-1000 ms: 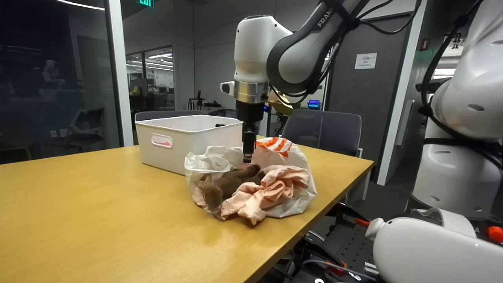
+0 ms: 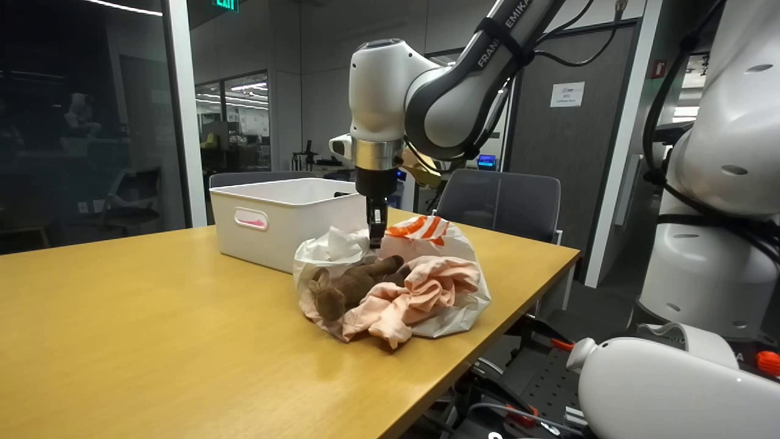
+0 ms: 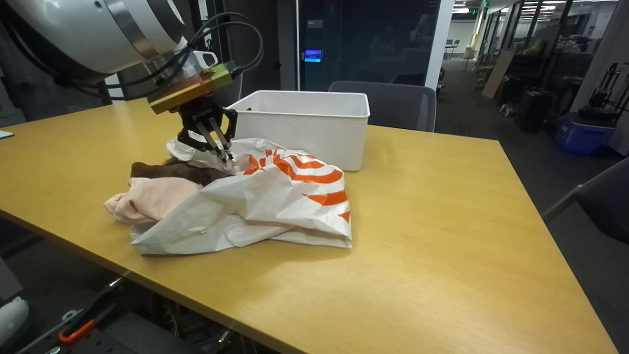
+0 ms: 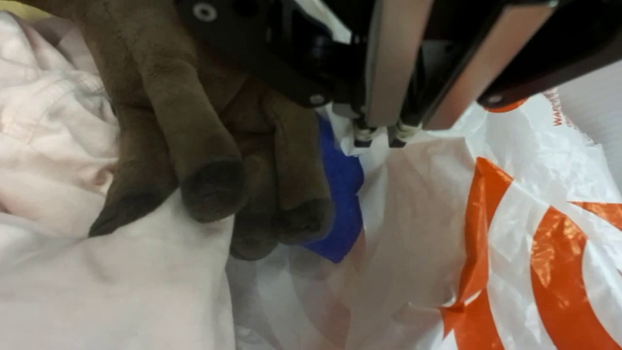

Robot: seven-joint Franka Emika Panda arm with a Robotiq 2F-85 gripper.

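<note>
A white plastic bag with orange print (image 3: 295, 189) lies crumpled on the table with its mouth spread open. On and partly inside it rest a brown plush toy (image 2: 351, 285) and a bunched pale pink cloth (image 2: 424, 289). My gripper points down over the bag, its fingers close together with thin white plastic bunched at the tips; it looks shut on the bag. The toy's legs (image 4: 213, 186) are left of the fingers in the wrist view, and a blue piece (image 4: 344, 204) shows beside them. How much plastic is pinched is hard to see.
Directly behind the bag stands a white bin (image 2: 274, 223), its inside mostly hidden. The wooden table (image 2: 146, 329) is clear to the left in exterior view 1; its edge (image 2: 468, 358) runs close to the bag on the right. Chairs (image 2: 501, 205) stand behind.
In exterior view 1 my gripper has shifted slightly left and a little lower. The bag's left rim has changed shape, rising into a small peak; the toy and cloth look unmoved.
</note>
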